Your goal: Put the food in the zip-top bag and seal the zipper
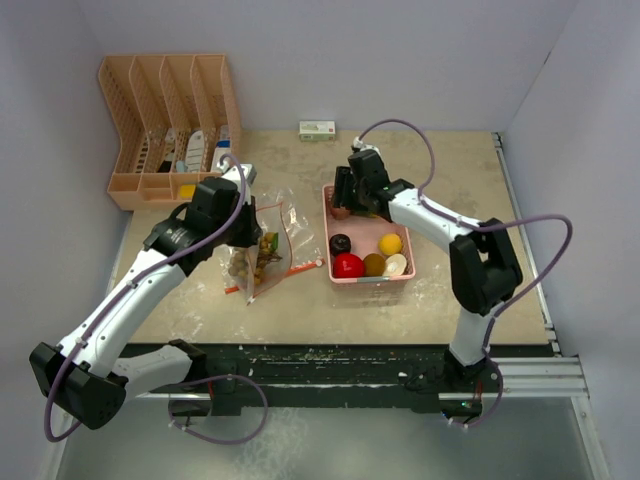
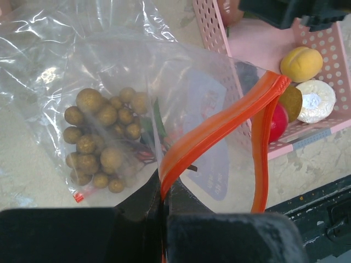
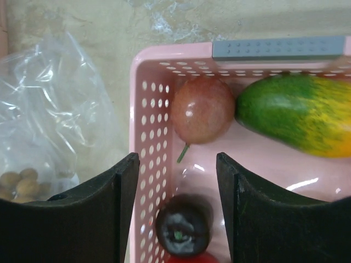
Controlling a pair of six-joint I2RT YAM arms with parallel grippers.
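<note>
The clear zip top bag (image 2: pixel 181 98) has its orange zipper edge (image 2: pixel 230 120) pinched by my left gripper, which is shut on it. The bag's mouth stands spread on the side toward the basket. Inside lie several round brown food pieces (image 2: pixel 107 118) and something green. A pink basket (image 3: pixel 151 175) holds more food: a reddish-brown round fruit (image 3: pixel 203 109) in its corner, a green-yellow papaya-like fruit (image 3: pixel 296 112) and a dark round fruit (image 3: pixel 182 226). Over the basket, my right gripper is open, the reddish fruit showing beyond its fingertips and nothing between them.
A red fruit (image 1: pixel 348 265), a brown one (image 1: pixel 374 265), a yellow one (image 1: pixel 390 244) and a white round piece (image 1: pixel 396 265) sit at the basket's near end. A compartment rack (image 1: pixel 125 120) stands back left, a small box (image 1: pixel 317 130) at the back.
</note>
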